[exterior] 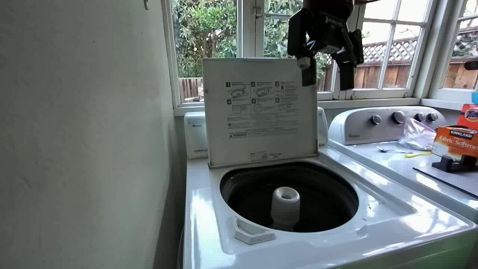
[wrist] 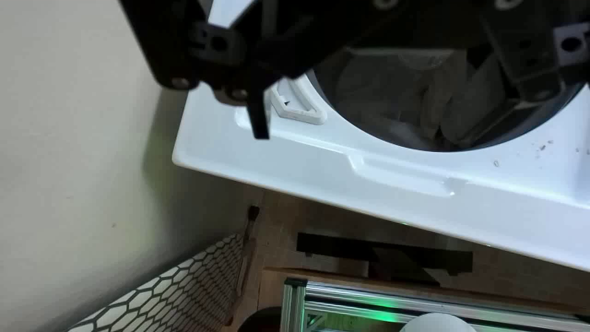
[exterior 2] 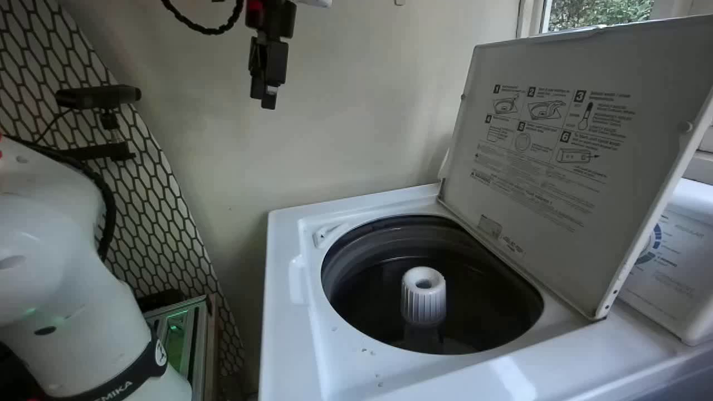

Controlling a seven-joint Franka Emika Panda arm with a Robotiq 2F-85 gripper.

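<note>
High above the white top-load washer (exterior: 206, 242), my gripper (exterior: 327, 81) hangs open, its two fingers pointing down and well apart with nothing between them. From the side in exterior view 2, the gripper (exterior 2: 268, 103) is near the wall, clear of the washer. The washer lid (exterior: 262, 107) stands upright, its printed instructions facing the front. A ribbed white agitator (exterior 2: 424, 294) rises in the dark round tub. In the wrist view, pale shapes, perhaps cloth (wrist: 442, 105), show dimly inside the tub; the gripper hides part of the opening.
A wall (exterior: 89, 134) borders the washer's left side. At the right, a second appliance (exterior: 385, 152) carries a plastic bag (exterior: 416, 134), a yellow utensil (exterior: 417, 154) and an orange fabric softener box (exterior: 455, 141). Windows stand behind. The space over the tub is free.
</note>
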